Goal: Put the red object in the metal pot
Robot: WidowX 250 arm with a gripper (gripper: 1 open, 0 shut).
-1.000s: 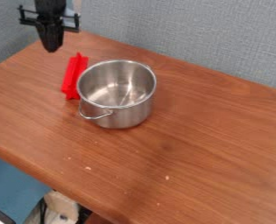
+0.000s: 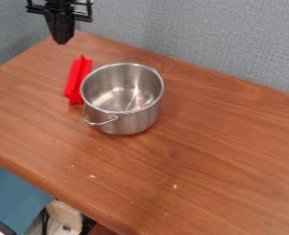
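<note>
The red object (image 2: pixel 77 80) lies on the wooden table, close against the left side of the metal pot. Upright and empty, the metal pot (image 2: pixel 122 99) has its wire handle hanging toward the front left. My gripper (image 2: pixel 62 35) is a dark shape at the top left, above and behind the red object and clear of it. The fingers are too small and dark to tell whether they stand apart. Nothing red is at the gripper.
Bare wooden table (image 2: pixel 220 147) spreads to the right and front of the pot. A grey textured wall (image 2: pixel 208 37) runs along the back edge. The table's left front edge drops off toward a blue area (image 2: pixel 12 197).
My gripper has risen a little near the table's back left corner and shifted slightly right. The red object and the pot have not moved.
</note>
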